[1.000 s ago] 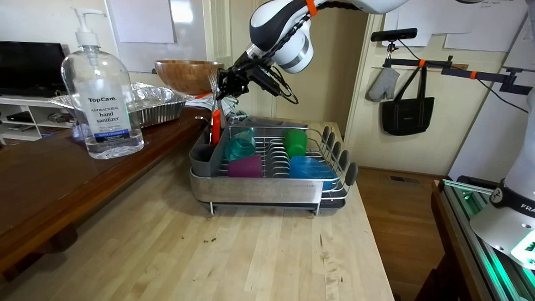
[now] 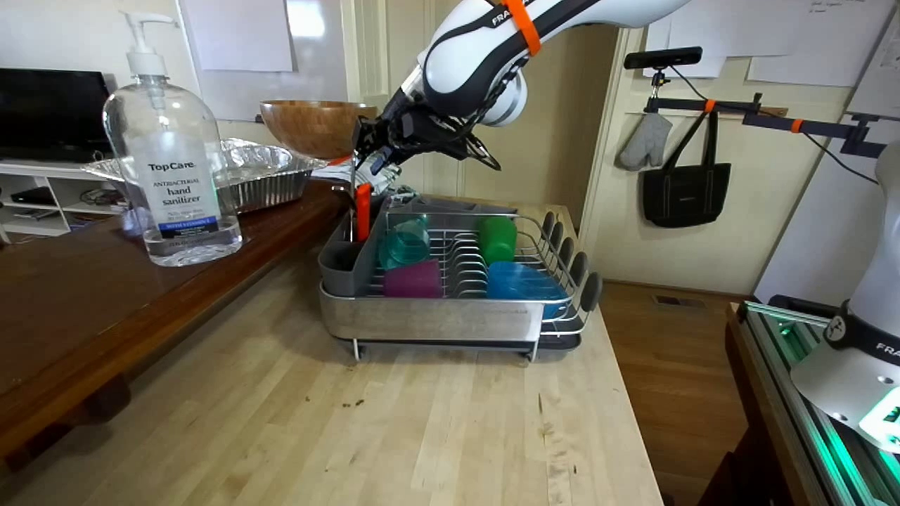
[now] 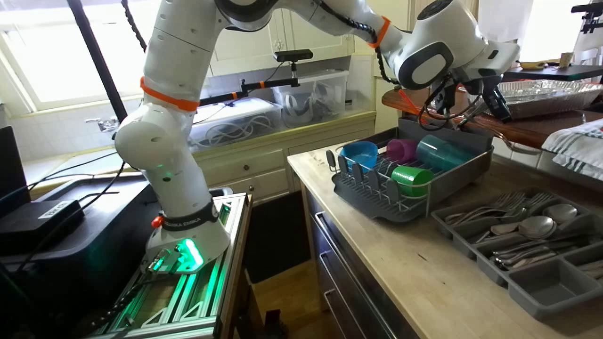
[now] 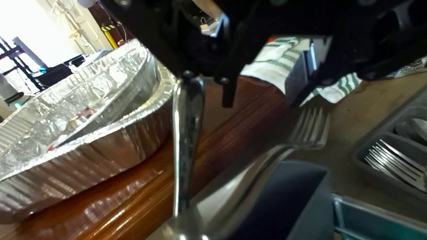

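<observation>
In the wrist view my gripper stands part open, its two dark fingers apart, with the striped towel showing through the gap and nothing held between them. Below the fingertips a metal fork (image 4: 308,130) leans up toward the right, tines outward. To the left, an upright metal handle (image 4: 186,136) reaches up to the gripper's dark linkage; whether they touch I cannot tell. In exterior view 1 the gripper (image 2: 371,150) hovers over the grey utensil caddy (image 2: 342,261) of the dish rack, close above a red handle (image 2: 363,212). The utensils' lower ends are hidden.
Cups in green (image 2: 498,239), blue (image 2: 524,282), purple (image 2: 413,278) and teal (image 2: 405,244) lie in the rack. A foil pan (image 4: 92,116) sits on the brown ledge beside the gripper. A cutlery tray (image 3: 557,288) occupies the counter; the counter front is clear.
My gripper has turned and shifted slightly left in exterior view 1. The fork tines that showed upright beside it are now hidden there.
</observation>
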